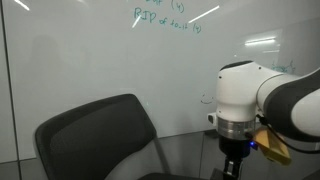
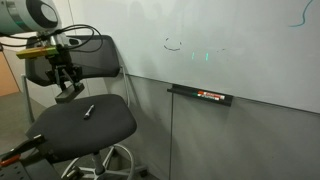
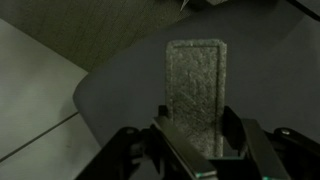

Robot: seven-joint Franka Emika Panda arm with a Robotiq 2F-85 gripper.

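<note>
A grey, felt-faced block that looks like a whiteboard eraser [image 3: 195, 80] is held between my fingers in the wrist view. My gripper is shut on it. In exterior view 2 the same dark block [image 2: 70, 93] hangs below the gripper [image 2: 68, 80], over the black chair seat [image 2: 110, 125] and apart from it. A small marker [image 2: 88, 111] lies on that seat. Exterior view 1 has the gripper [image 1: 233, 168] at the lower edge, right of the chair back [image 1: 95, 140]; whatever it holds is hard to make out there.
The whiteboard [image 2: 260, 50] stands behind the chair, with a dark tray [image 2: 190, 91] bearing a red-labelled item [image 2: 211, 95]. The chair back's grey supports stick up near the seat. Much of the seat is bare.
</note>
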